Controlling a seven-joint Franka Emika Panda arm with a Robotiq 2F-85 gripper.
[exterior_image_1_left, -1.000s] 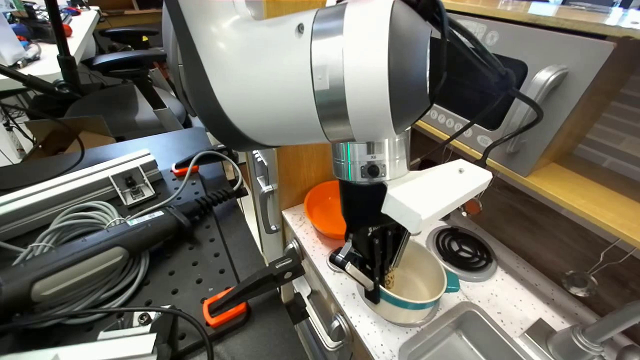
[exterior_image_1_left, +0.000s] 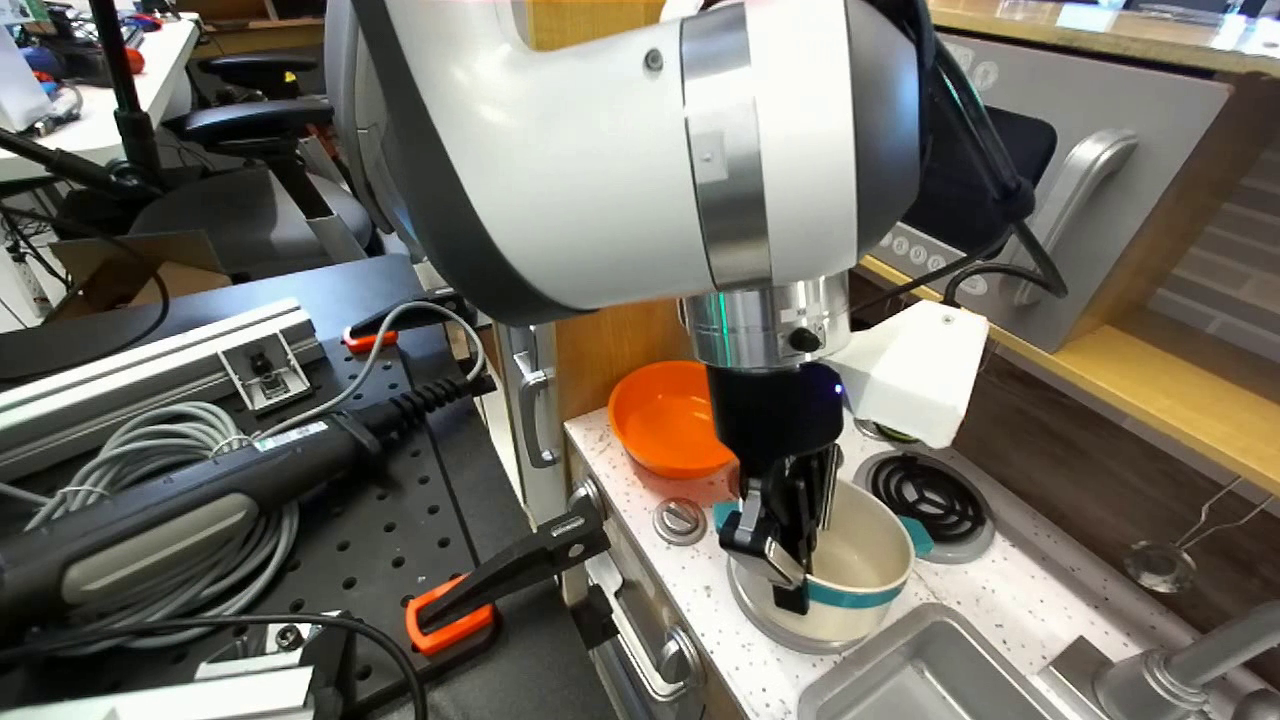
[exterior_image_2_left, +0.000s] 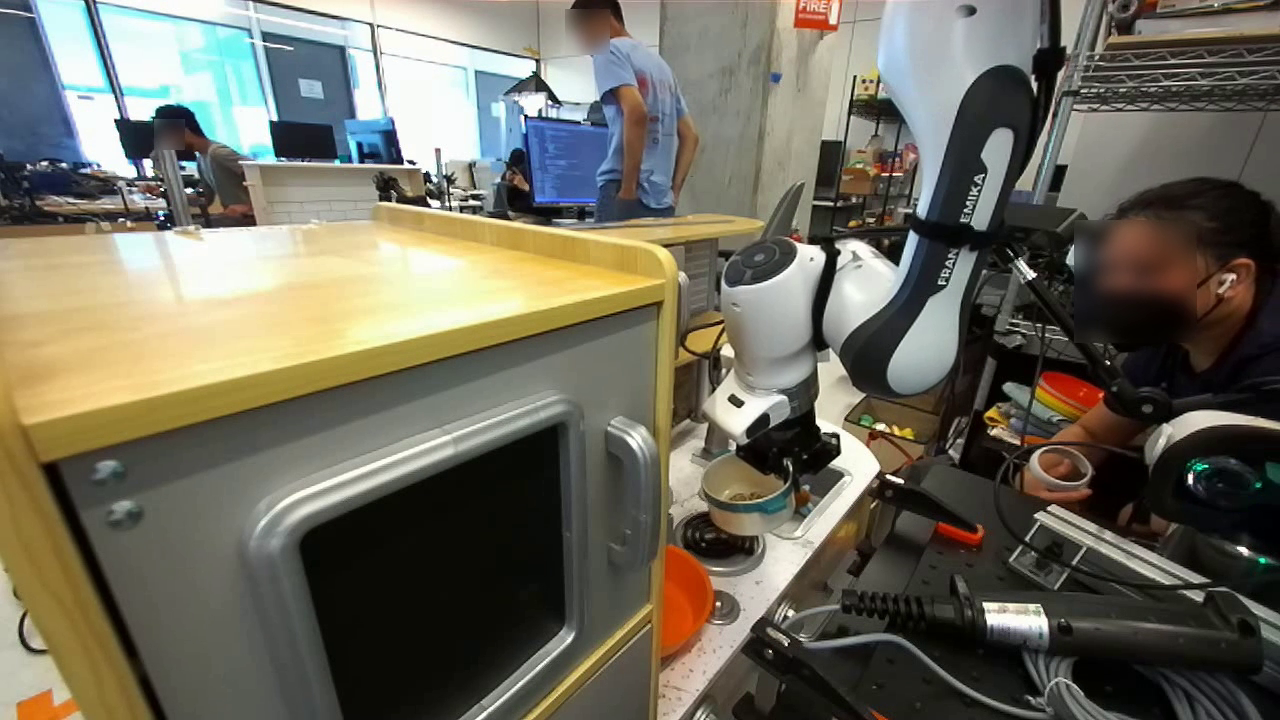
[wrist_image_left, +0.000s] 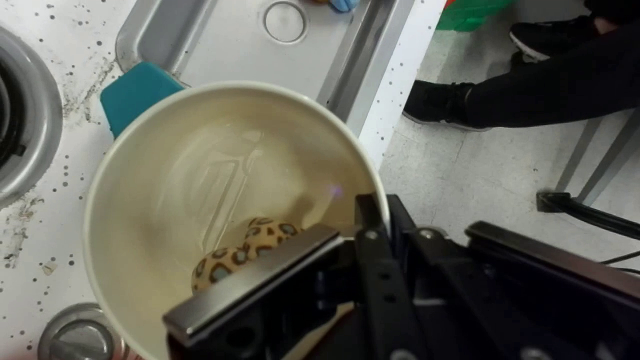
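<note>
A cream pot (exterior_image_1_left: 866, 547) with a teal band and teal handles is over the counter, partly covering the near burner. My gripper is shut on the pot's rim, one finger inside the wall and the other outside. Inside the pot, a leopard-spotted item (wrist_image_left: 223, 261) lies on the bottom, partly hidden behind the gripper. From the second exterior view, the pot (exterior_image_2_left: 746, 504) appears upright beneath my gripper. Whether its base touches the surface cannot be made out.
An orange bowl (exterior_image_1_left: 667, 422) stands at the counter's end. Beyond the pot is a black coil burner (exterior_image_1_left: 930, 494); the grey sink (exterior_image_1_left: 930, 672) lies beside it. A stove knob (exterior_image_1_left: 680, 521) is close by. The upper shelf (exterior_image_1_left: 1182, 378) overhangs the back.
Gripper and pot have shifted to the right in the first exterior view and turned somewhat. A second teal handle now shows on the pot's left, with more burner bared beneath.
</note>
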